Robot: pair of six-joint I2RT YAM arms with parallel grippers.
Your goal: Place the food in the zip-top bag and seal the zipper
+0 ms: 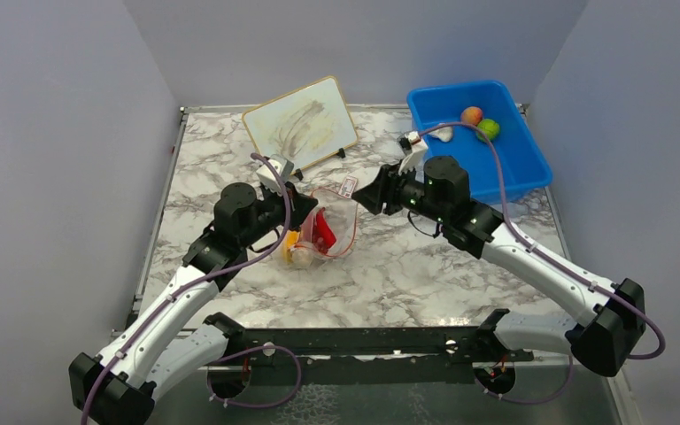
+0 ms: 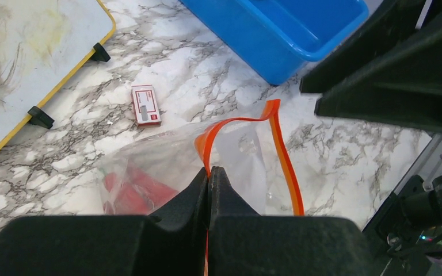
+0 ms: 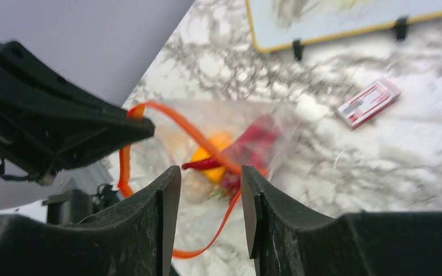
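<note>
A clear zip top bag (image 1: 343, 232) with an orange zipper rim stands open at the table's middle. Inside it show a red item (image 1: 323, 232), a yellow-orange piece (image 3: 207, 163) and a pale round piece (image 3: 195, 187). My left gripper is shut on one side of the orange rim (image 2: 242, 119); the rim runs up from between its fingertips. To the right of the bag, my right gripper (image 1: 363, 197) has its fingers (image 3: 171, 184) spread. In the right wrist view the rim passes across that gap, and I make out no grip on it.
A blue bin (image 1: 518, 159) at the back right holds a peach (image 1: 471, 115), a green item (image 1: 488, 129) and a white item (image 1: 441, 133). A whiteboard (image 1: 303, 122) leans at the back. Behind the bag lies a small red-and-white box (image 2: 146, 105). The front right table is bare.
</note>
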